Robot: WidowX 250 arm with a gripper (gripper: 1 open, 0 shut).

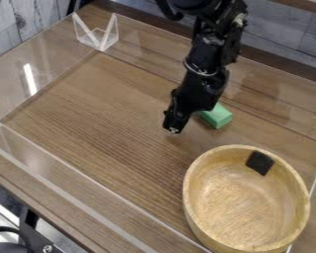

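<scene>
The black gripper (176, 124) hangs low over the wooden table (95, 128), near its centre, angled down to the left. It looks shut, with nothing visible between its fingers. Just to the right, partly behind the arm, a green block (215, 117) lies on the table.
A large tan bowl (240, 208) fills the lower right, with a black piece (260, 163) at its upper right. A clear plastic V-shaped stand (98, 32) stands at the back left. The left and middle of the table are clear. Cables lie at the lower left edge.
</scene>
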